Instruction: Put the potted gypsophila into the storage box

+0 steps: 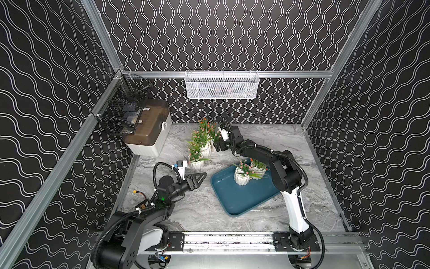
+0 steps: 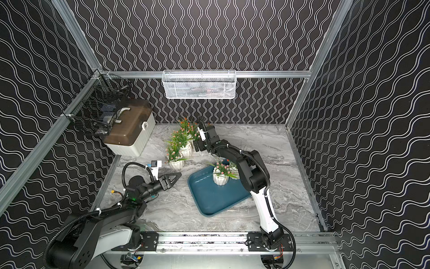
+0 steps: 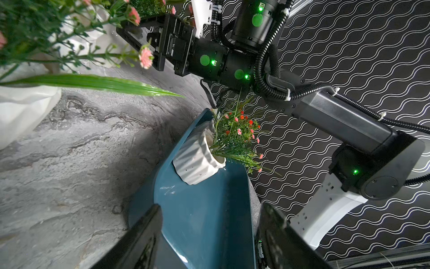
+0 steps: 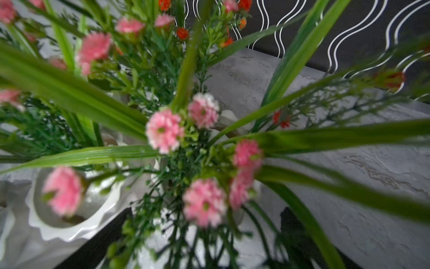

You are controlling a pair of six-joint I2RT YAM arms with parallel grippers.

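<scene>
Potted gypsophila in white pots (image 1: 197, 164) stand clustered at the back centre; two more pots (image 1: 241, 178) sit on the blue tray (image 1: 230, 201). The storage box (image 1: 147, 148) with brown lid is at back left. My left gripper (image 1: 201, 178) is low left of the tray, fingers apart in the left wrist view, empty. My right gripper (image 2: 198, 144) is at the cluster's right, its black fingers (image 4: 96, 246) apart around pink-flowered foliage above a white pot; leaves hide whether they touch anything.
A white wire basket (image 1: 221, 89) hangs on the back wall, a black wire rack (image 1: 121, 107) above the box. Bare marble shows at right and front.
</scene>
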